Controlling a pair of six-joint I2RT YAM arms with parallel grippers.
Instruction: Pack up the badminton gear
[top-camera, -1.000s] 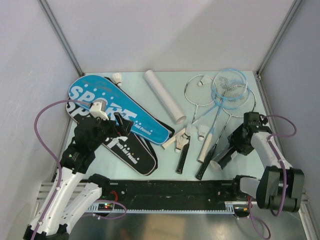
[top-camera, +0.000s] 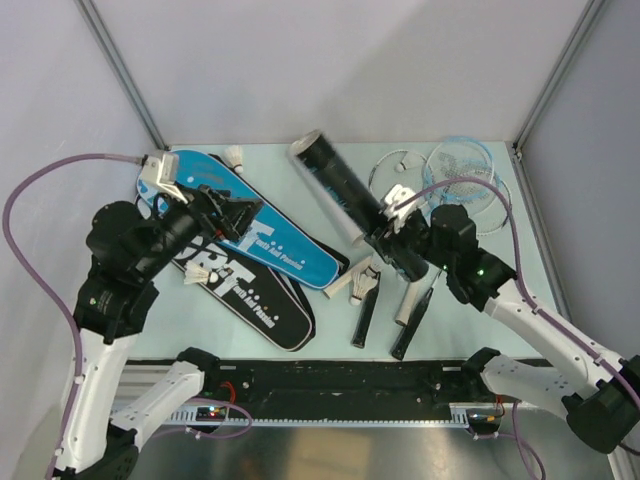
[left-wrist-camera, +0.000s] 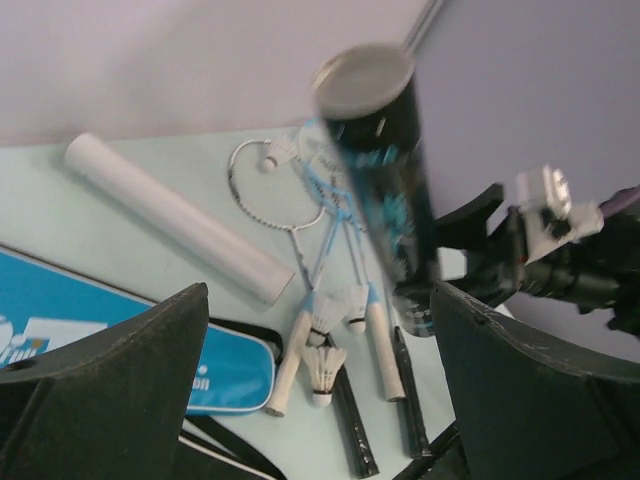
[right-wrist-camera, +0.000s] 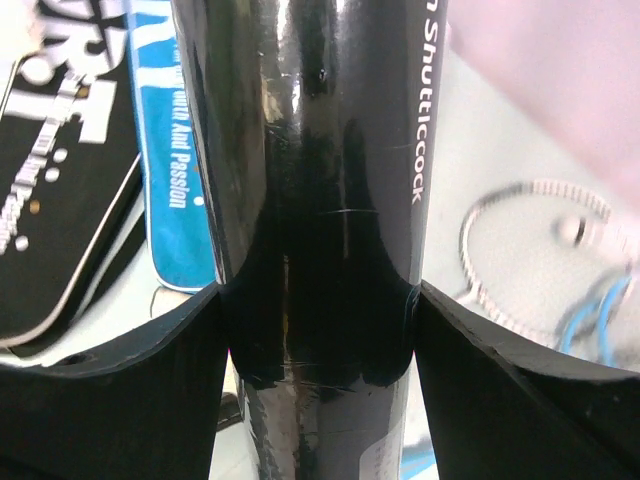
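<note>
A dark shuttlecock tube (top-camera: 338, 178) is held up above the table, tilted, with my right gripper shut around it. The left gripper stands open over the racket bags, nothing between its fingers. A blue bag (top-camera: 290, 250) lies partly on a black bag (top-camera: 255, 305). Several rackets, one with a blue head (top-camera: 462, 165), lie to the right, partly covered by the right arm. White shuttlecocks lie about: one at the back (top-camera: 234, 157), one on the black bag (top-camera: 198, 272), and one by the handles (left-wrist-camera: 323, 368).
A white cylinder (left-wrist-camera: 180, 215) lies on the table behind the held tube. Racket handles (top-camera: 367, 318) point toward the front edge. Grey walls (top-camera: 330, 70) close in the back and sides. Bare table shows at the front right.
My right gripper has lifted the dark tube off the front right of the table and carried it up and left, tilting it. The left arm has risen and shifted slightly left, still open.
</note>
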